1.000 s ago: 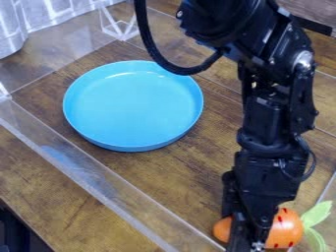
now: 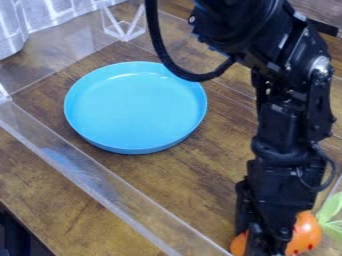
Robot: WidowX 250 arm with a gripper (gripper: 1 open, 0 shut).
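Note:
My black gripper [image 2: 267, 222] is low at the bottom right, shut on an orange toy carrot [image 2: 305, 232] with pale green leaves [image 2: 330, 210]. The fingers mostly hide the carrot's middle, and its lower part runs out of view. A round light-blue plate [image 2: 134, 105] lies flat on the wooden table at the upper left, well apart from the gripper.
Clear plastic strips [image 2: 94, 180] run along the table's left and front sides, with a small white bracket at the top. A white cloth [image 2: 24, 22] is at the top left. Bare wood surrounds the plate.
The gripper has shifted slightly right and down with the carrot, whose leaves now sit a little further right and higher at the frame's edge. The plate has not moved.

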